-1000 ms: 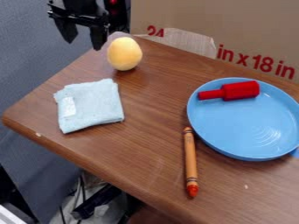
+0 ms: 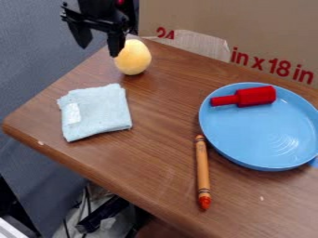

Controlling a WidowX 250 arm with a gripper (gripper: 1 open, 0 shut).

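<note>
My black gripper (image 2: 99,35) hangs at the top left, open, with its fingers apart and the lower one just above a yellow rounded object (image 2: 133,59) on the table. A folded pale blue cloth (image 2: 95,112) lies on the left of the table. A blue plate (image 2: 261,139) on the right holds a red cylindrical object with a handle (image 2: 254,96). An orange crayon-like stick (image 2: 203,169) with a red tip lies left of the plate.
A cardboard box (image 2: 232,33) with red printing stands along the back. The middle of the wooden table (image 2: 149,149) is clear. Beyond its left edge is a drop to cables and clutter.
My gripper has moved slightly down and to the right, toward the yellow object. The objects on the table have not visibly moved.
</note>
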